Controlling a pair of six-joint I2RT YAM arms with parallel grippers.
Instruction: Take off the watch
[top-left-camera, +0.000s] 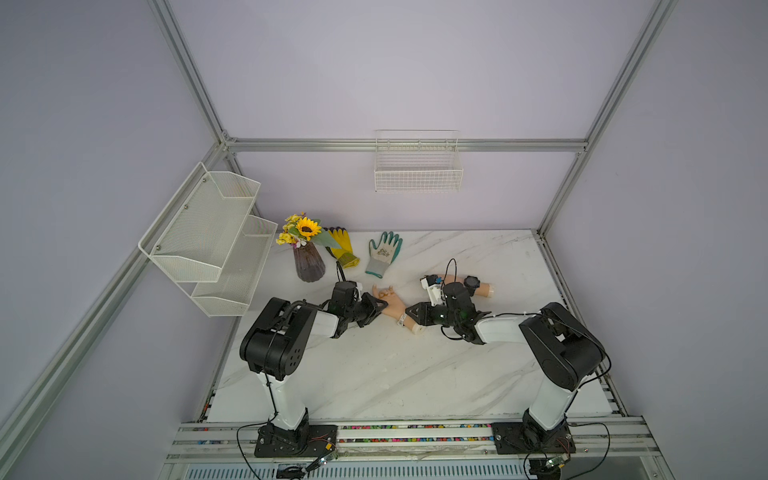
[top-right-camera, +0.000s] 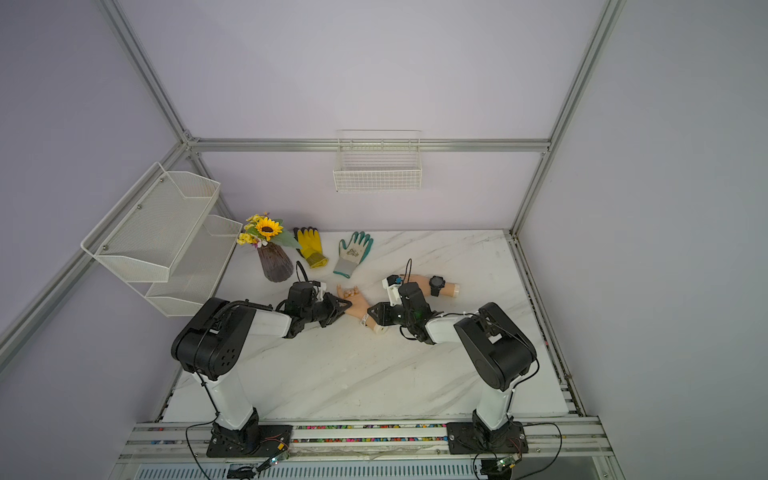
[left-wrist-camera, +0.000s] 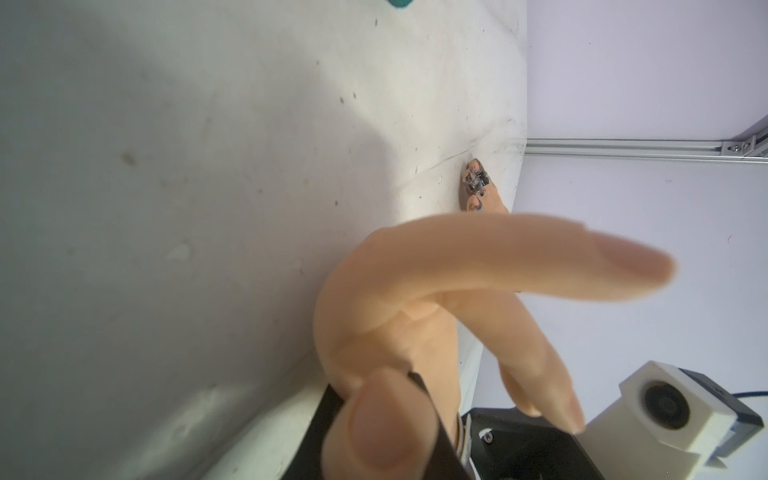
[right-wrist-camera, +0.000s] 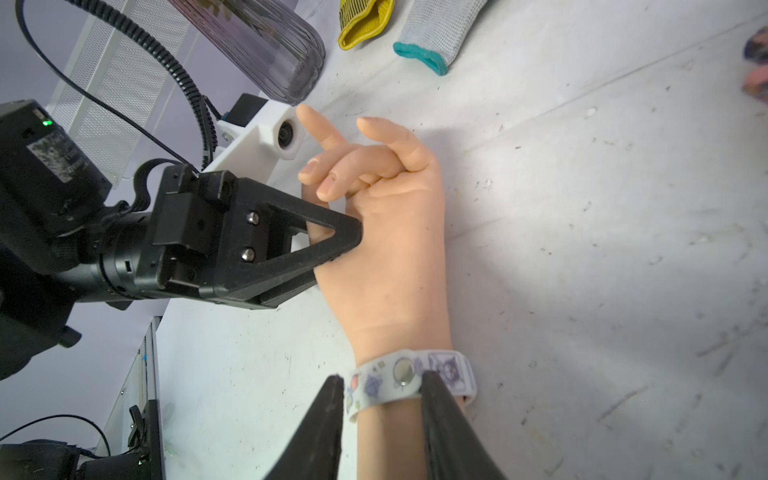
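Observation:
A mannequin hand (right-wrist-camera: 392, 272) lies palm up on the table. Its wrist wears a pale patterned watch strap (right-wrist-camera: 376, 384) with a metal stud. My left gripper is shut on the hand at the thumb side, whose thumb tip fills the bottom of the left wrist view. My right gripper is part open over the strap, its blurred fingertips either side of the stud; whether they touch it I cannot tell. A second mannequin arm with a dark watch (top-right-camera: 436, 284) lies behind my right gripper.
A vase of sunflowers (top-left-camera: 309, 260), a yellow glove (top-left-camera: 342, 248) and a grey-green glove (top-left-camera: 382, 254) lie or stand at the back. White mesh baskets (top-left-camera: 200, 228) hang on the left wall, another (top-left-camera: 417, 172) on the back rail. The front table is clear.

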